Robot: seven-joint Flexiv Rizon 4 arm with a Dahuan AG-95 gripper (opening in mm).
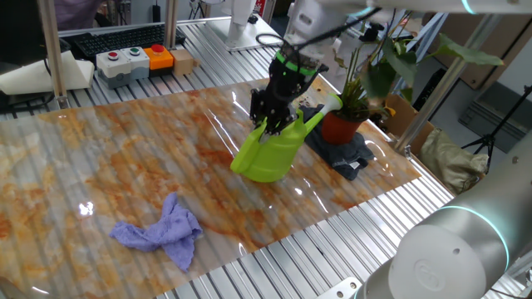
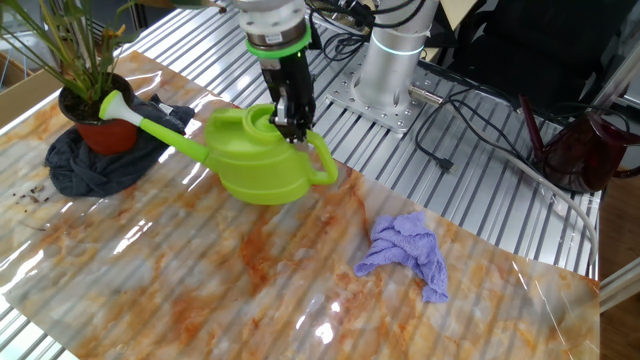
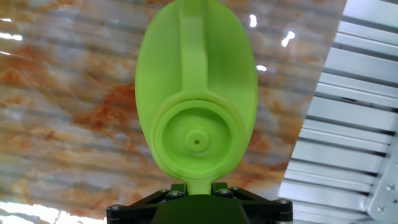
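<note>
A lime-green watering can is in my gripper, whose fingers are shut on the narrow handle part beside the round filler opening. From above, the wrist view shows the can's filler opening and top bridge. Its pale spout head reaches to the rim of the brown plant pot in exterior view 2. The potted plant stands on a dark cloth. Whether the can's base touches the table, I cannot tell. In exterior view 1 the gripper's dark body hides part of the can's top.
A crumpled purple cloth lies on the marbled sheet, away from the can. Button boxes stand at the back left. A dark red jug and loose cables are on the ribbed metal table. Much of the sheet is clear.
</note>
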